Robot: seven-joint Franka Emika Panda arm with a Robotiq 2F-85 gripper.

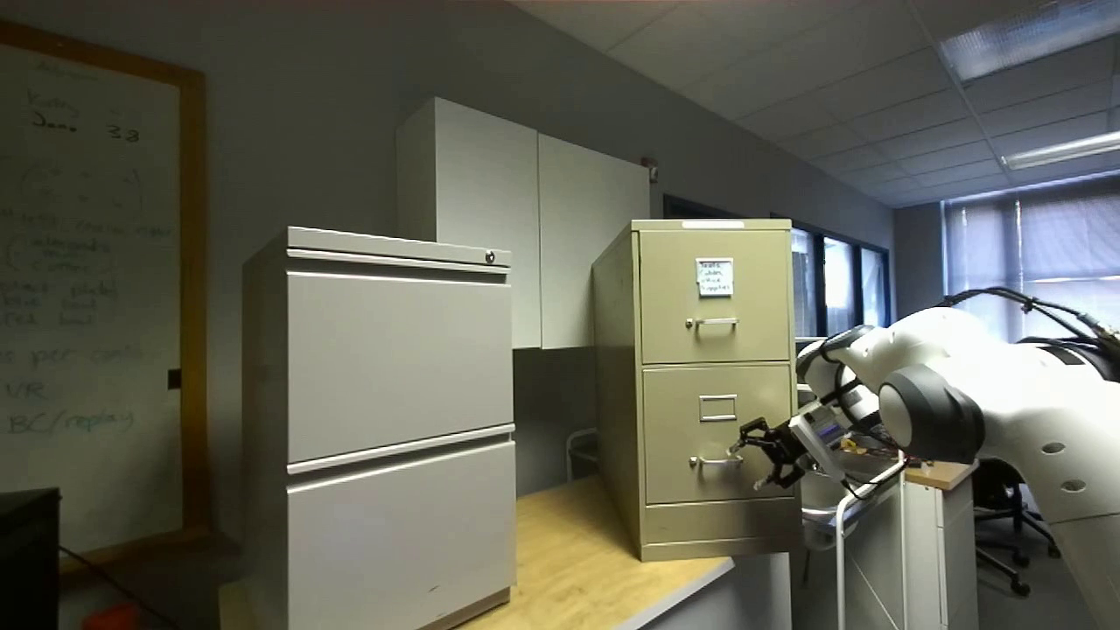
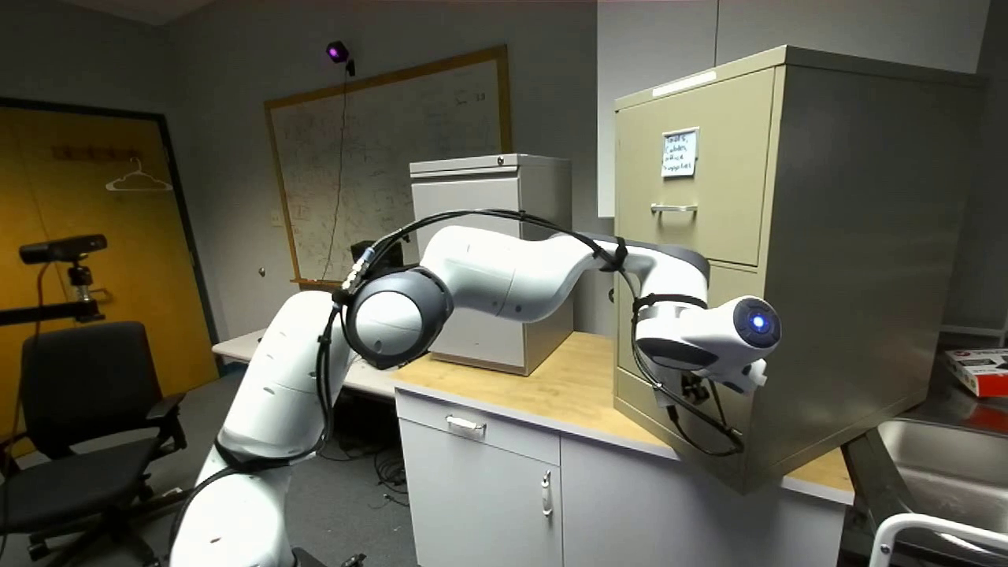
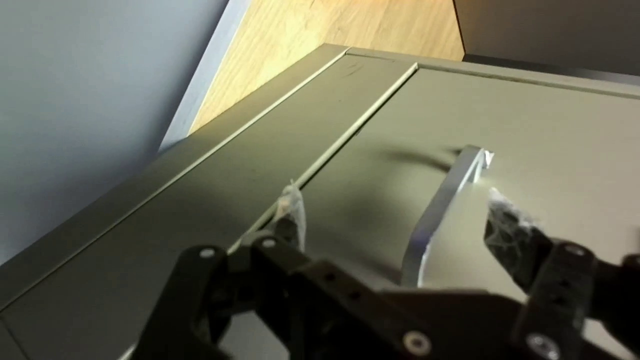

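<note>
The beige two-drawer filing cabinet (image 1: 668, 535) stands on the wooden counter with both drawers shut. Its lower drawer carries a silver bar handle (image 3: 447, 198), seen in the wrist view between my two spread fingers. My gripper (image 1: 748, 458) is open in front of that lower drawer, at about handle height. One finger (image 3: 292, 210) is to the left of the handle and the other to its right; neither visibly touches it. In exterior view 2 the arm's wrist hides most of the gripper and the lower drawer.
A grey filing cabinet (image 1: 399, 357) stands on the left of the counter (image 1: 572, 551). A sink (image 2: 945, 463) lies to the right of the beige cabinet, with a white rail (image 2: 945, 523) near it. Below the counter are white cupboards (image 2: 482, 472).
</note>
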